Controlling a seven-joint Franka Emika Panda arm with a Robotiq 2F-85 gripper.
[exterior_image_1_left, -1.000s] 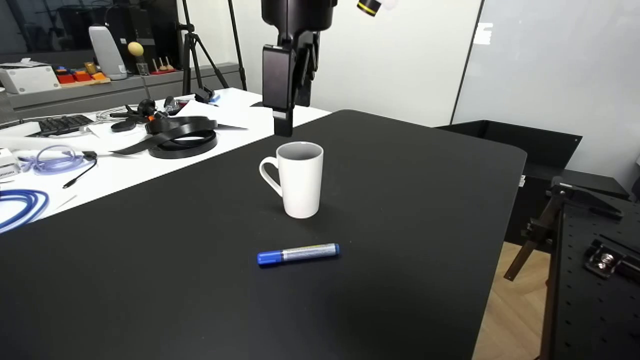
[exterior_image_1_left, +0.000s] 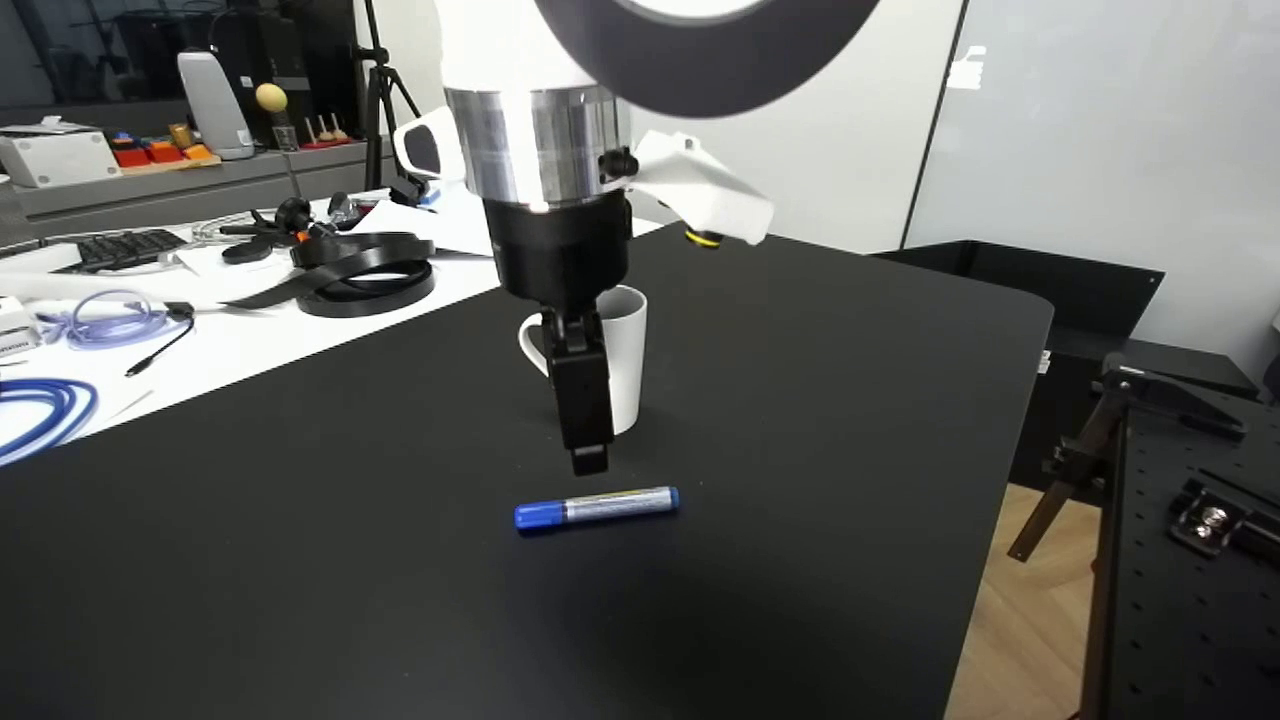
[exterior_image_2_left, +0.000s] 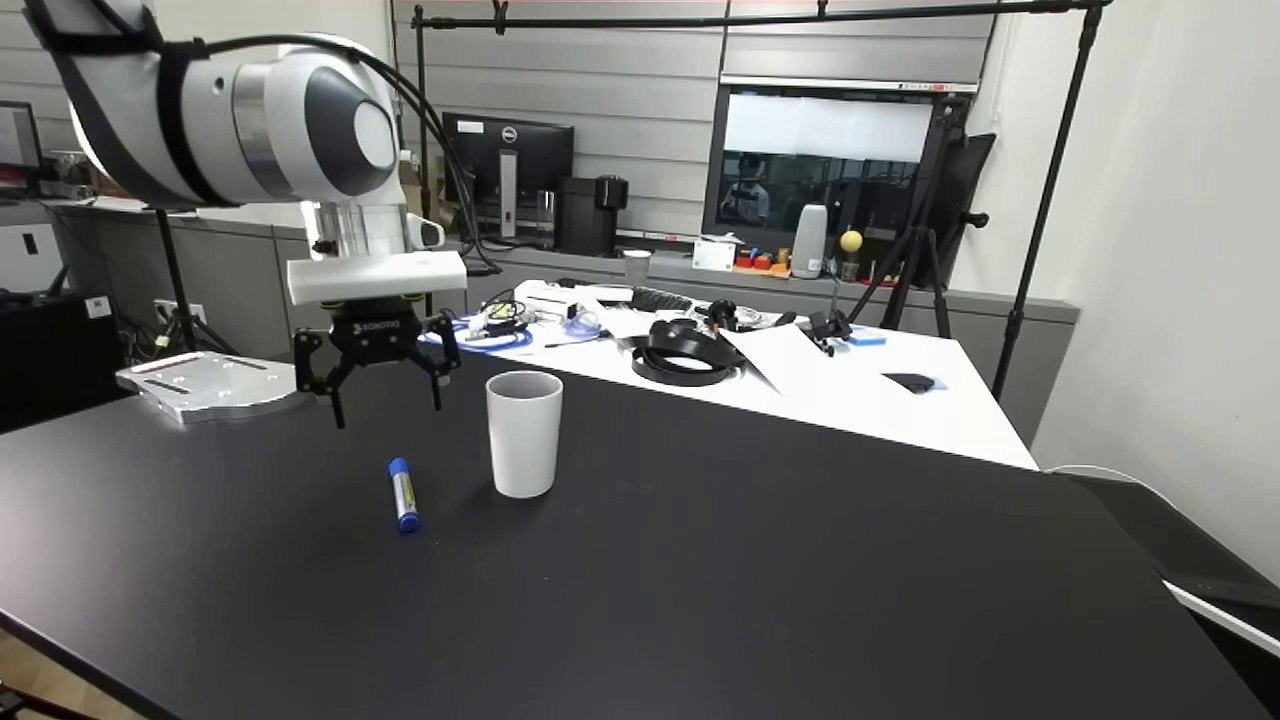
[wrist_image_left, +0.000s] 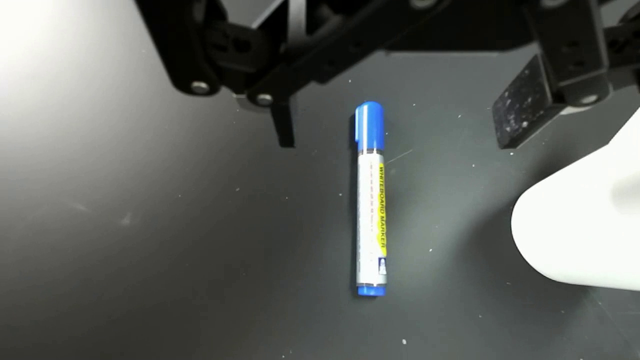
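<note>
A blue-capped whiteboard marker (wrist_image_left: 371, 204) lies flat on the black table, its cap end toward the gripper in the wrist view. My gripper (exterior_image_2_left: 387, 414) is open above the table, and nothing sits between its spread fingers. In the wrist view the marker's cap lies between and below the two fingertips, with bare table on either side. A white mug (exterior_image_2_left: 524, 434) stands upright close to the marker. From the first exterior side, the gripper partly covers the mug (exterior_image_1_left: 626, 360), whose handle points left. The mug's inside can be seen only near the rim.
The black table (exterior_image_2_left: 780, 576) is clear around the marker and mug. A silver plate (exterior_image_2_left: 216, 386) lies at its far left in the second exterior view. Beyond the table, a white desk (exterior_image_1_left: 132, 386) carries cables and a coiled black strap (exterior_image_1_left: 366, 294).
My gripper has come down from above the mug, lower over the table and nearer the marker. The marker and the mug have stayed put.
</note>
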